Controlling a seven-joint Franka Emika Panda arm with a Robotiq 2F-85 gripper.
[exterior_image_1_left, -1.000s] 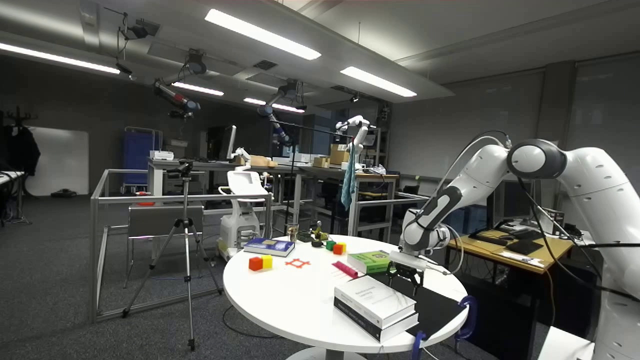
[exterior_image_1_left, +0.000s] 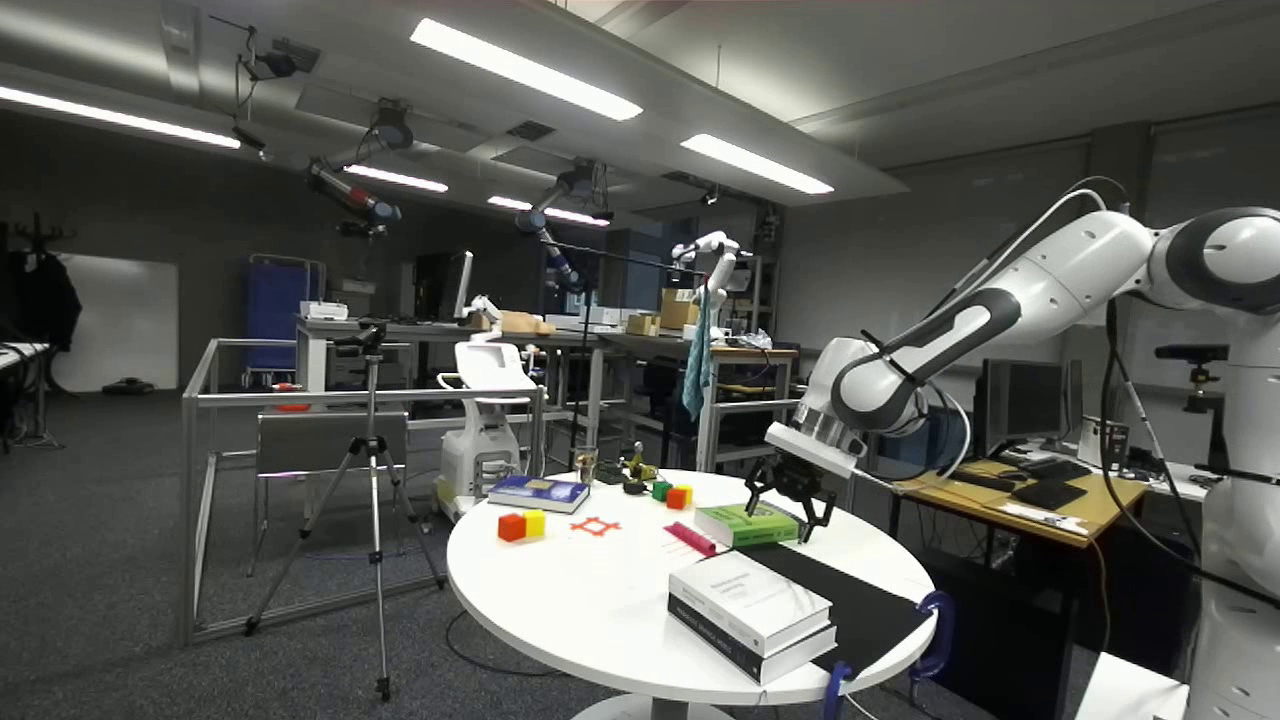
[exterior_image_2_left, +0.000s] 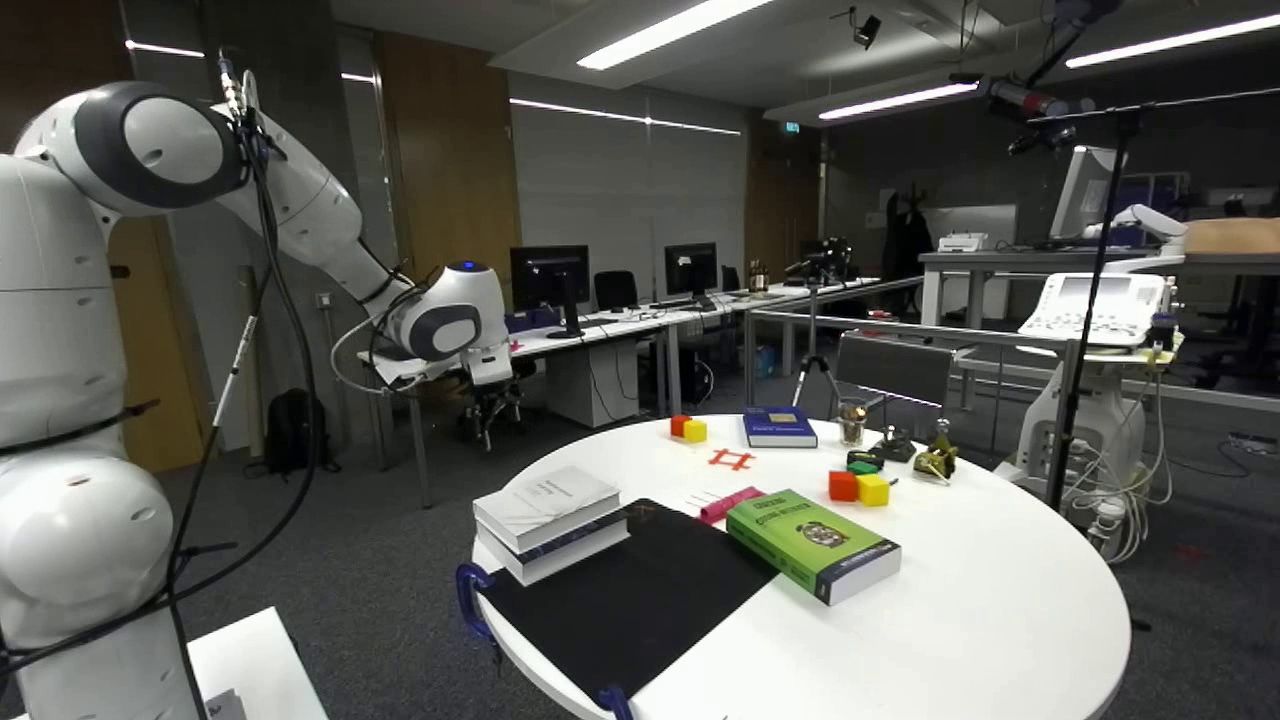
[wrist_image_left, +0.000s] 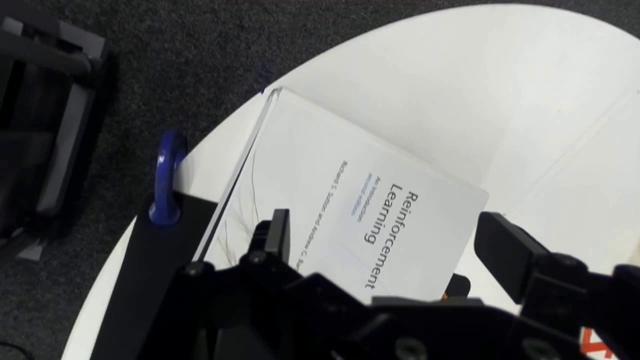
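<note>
My gripper (exterior_image_1_left: 789, 518) hangs above the table with its fingers spread wide and nothing between them. In the wrist view the fingers (wrist_image_left: 277, 235) frame a white book titled Reinforcement Learning (wrist_image_left: 336, 198), which is lower down and apart from them. That book lies on top of a dark-covered book (exterior_image_1_left: 720, 632), the two forming a stack at the table's edge. A thick green book (exterior_image_2_left: 810, 534) lies flat beside the black mat (exterior_image_2_left: 642, 582). Farther off rests a blue book (exterior_image_2_left: 780, 426).
Clamps such as the blue one (wrist_image_left: 163, 180) hold the mat at the rim of the round white table (exterior_image_2_left: 996, 600). A pink roll (exterior_image_2_left: 729, 504), red and yellow cubes (exterior_image_1_left: 521, 526), an orange frame (exterior_image_1_left: 595, 526) and small figures stand toward the far side. Much of the tabletop is bare.
The arm has risen, lifting my gripper up and away from the black mat and book stack. The books have not visibly moved.
</note>
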